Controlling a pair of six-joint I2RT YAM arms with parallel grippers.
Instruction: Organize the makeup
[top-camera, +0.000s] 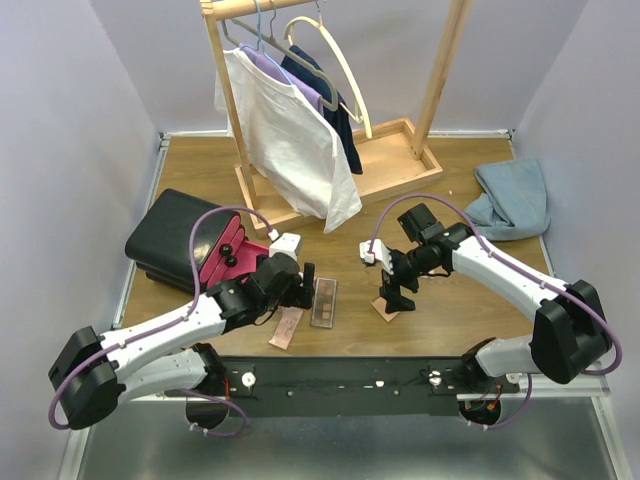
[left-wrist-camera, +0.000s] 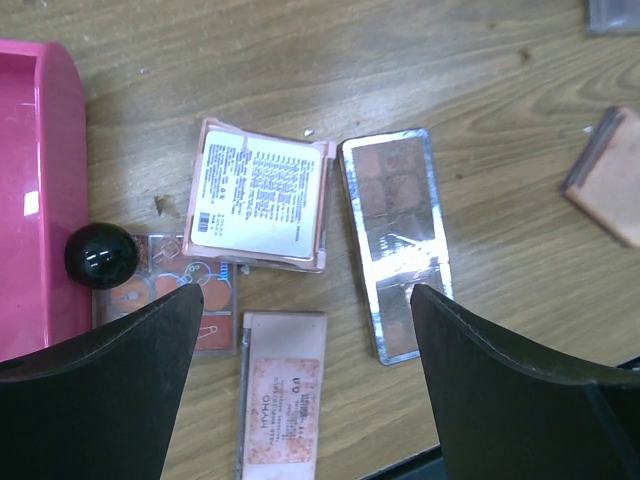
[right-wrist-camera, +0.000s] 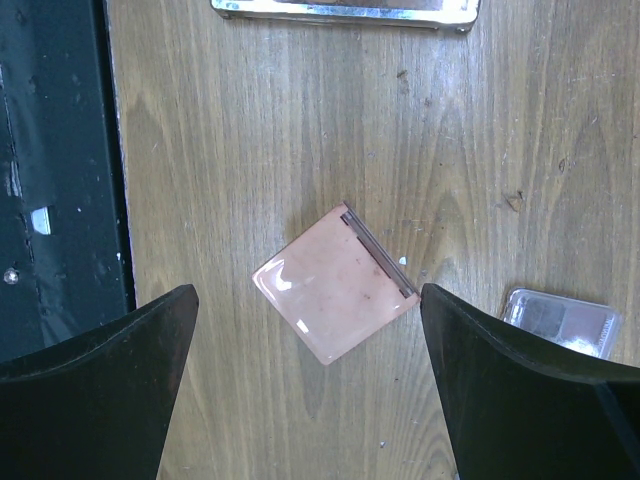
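My left gripper (top-camera: 294, 290) hangs open over the loose makeup beside the pink case (left-wrist-camera: 52, 190). Below it in the left wrist view lie a square compact with a white label (left-wrist-camera: 255, 195), a palette with round pans (left-wrist-camera: 205, 330), a long pink palette (left-wrist-camera: 283, 395) and a long clear-lidded palette (left-wrist-camera: 398, 245). The black round knob (left-wrist-camera: 100, 255) is on the case. My right gripper (top-camera: 398, 299) stands open above a pink square compact (right-wrist-camera: 335, 280), with nothing between its fingers; a small clear case (right-wrist-camera: 560, 325) lies to its right in the right wrist view.
The wooden clothes rack (top-camera: 395, 150) with hanging garments fills the back. A folded grey-blue cloth (top-camera: 505, 200) lies at the back right. A black case (top-camera: 160, 235) stands at the left. The wooden table (top-camera: 480, 300) has a pink compact, a small clear case and a cloth on it at the right.
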